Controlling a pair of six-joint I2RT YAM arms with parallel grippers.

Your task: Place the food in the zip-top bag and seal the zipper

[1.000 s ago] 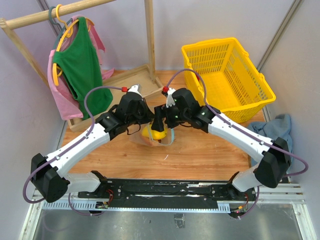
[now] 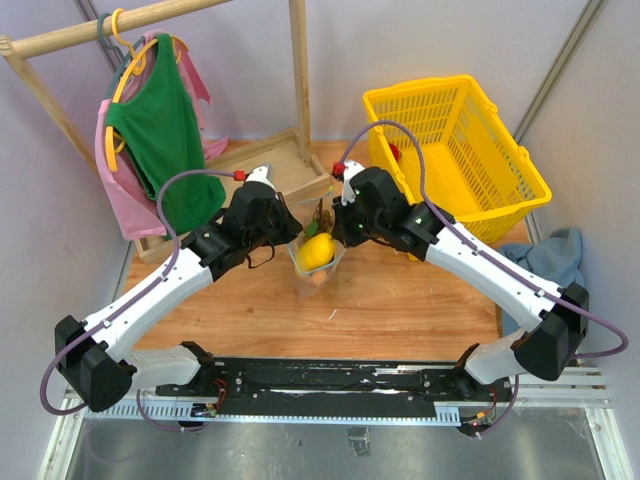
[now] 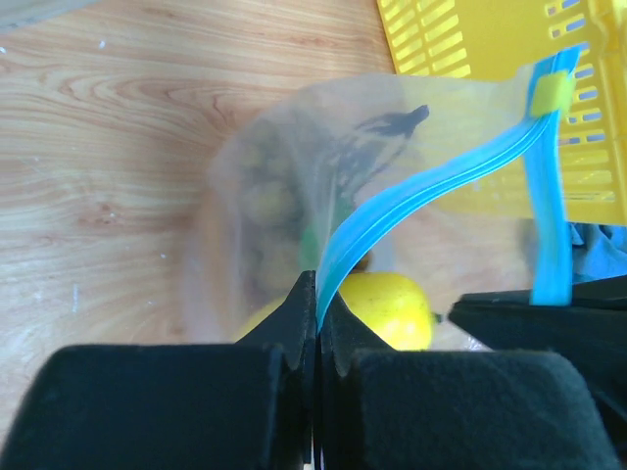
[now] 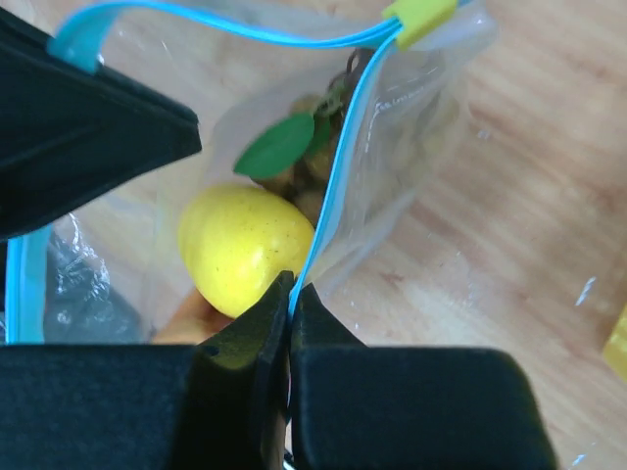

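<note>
Between the two arms hangs the clear zip top bag (image 2: pixel 308 280), its mouth spread apart. Its blue zipper edge (image 3: pixel 431 181) runs into the shut fingers of my left gripper. On the opposite side, my right gripper is shut on the bag's other blue edge (image 4: pixel 338 186). A yellow slider (image 4: pixel 421 16) sits at one end of the zipper. Inside the bag lie a yellow food item (image 2: pixel 316 252), a green leaf (image 4: pixel 274 147) and brownish round pieces (image 3: pixel 274 201), partly blurred through the plastic.
An openwork yellow basket (image 2: pixel 530 190) stands at the back right, with a small red thing (image 2: pixel 394 151) by its near left wall. Grey-blue cloth (image 2: pixel 545 262) lies at the right. Behind the bag is a wooden rack (image 2: pixel 300 60) with clothes. Bare table (image 2: pixel 400 325) lies in front.
My right gripper has drawn back to the right from over the bag and is now shut on its edge. The bag now hangs wider open between both grippers, and the yellow food has tilted more upright.
</note>
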